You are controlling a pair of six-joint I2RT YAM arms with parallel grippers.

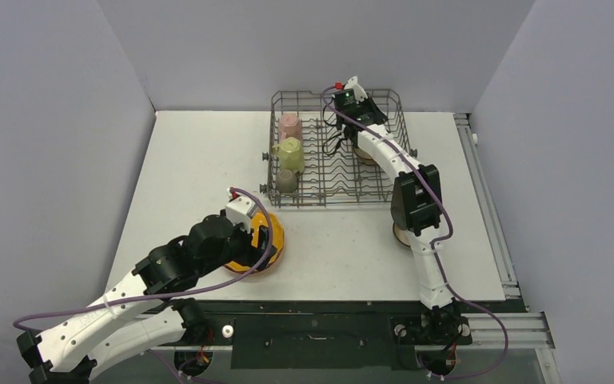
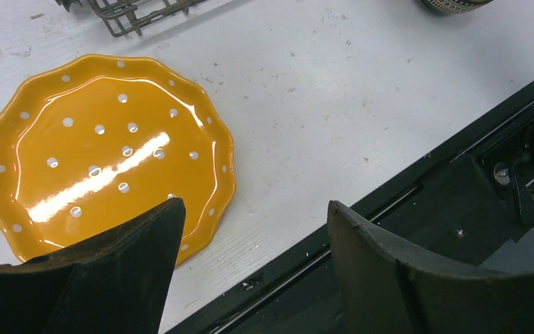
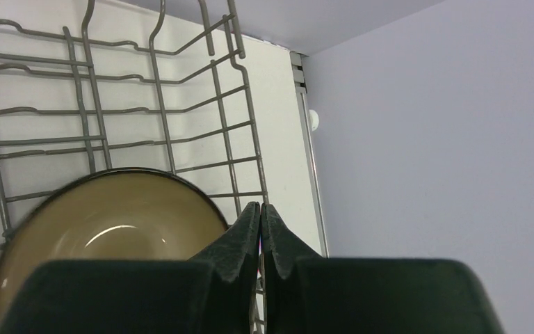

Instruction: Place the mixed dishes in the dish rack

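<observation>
The dish rack stands at the back of the table. A brown bowl lies in its right part, inner face showing, just outside my right gripper's fingers; in the top view the arm covers most of it. My right gripper is shut, its tips pressed together with nothing between them. An orange plate with white dots rests on the table at the front left, seemingly with another dish under it. Above its right side, my left gripper is open and empty. A second bowl sits on the table, partly behind the right arm.
Along the rack's left side are a pink cup, a yellow-green mug and a greyish cup. The rack's middle looks empty. Bare table lies between the plate and the second bowl. Grey walls close in the back and sides.
</observation>
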